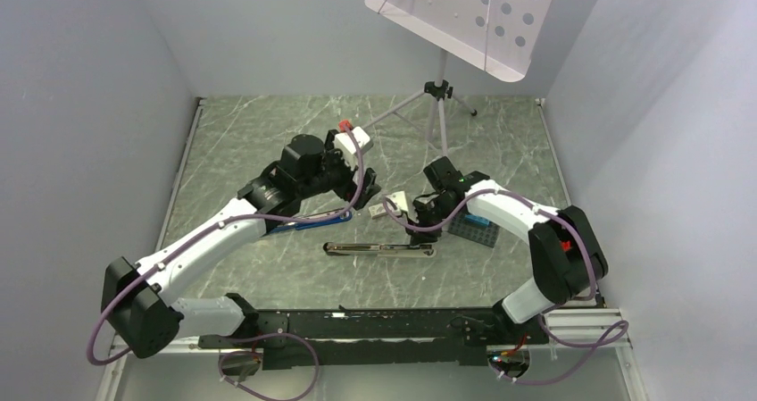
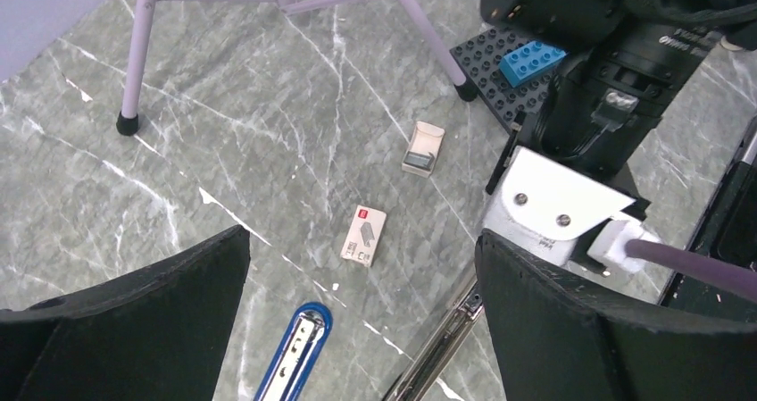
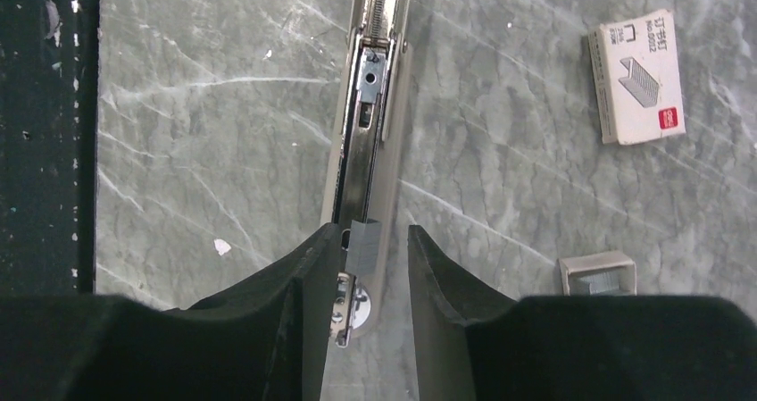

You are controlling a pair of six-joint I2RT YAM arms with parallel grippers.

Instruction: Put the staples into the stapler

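Note:
A long steel stapler lies opened along the table front; in the right wrist view its channel runs vertically, with a grey staple strip near its lower end. My right gripper is over that end, part open, fingertips either side of the strip, which lies in or on the channel; contact is unclear. An open staple box and a closed box lie beside the stapler. My left gripper hangs open higher up, nothing between its fingers.
A blue stapler lies at the left. A dark studded plate with a blue brick is at the right. A tripod stand stands behind. The back left table area is clear.

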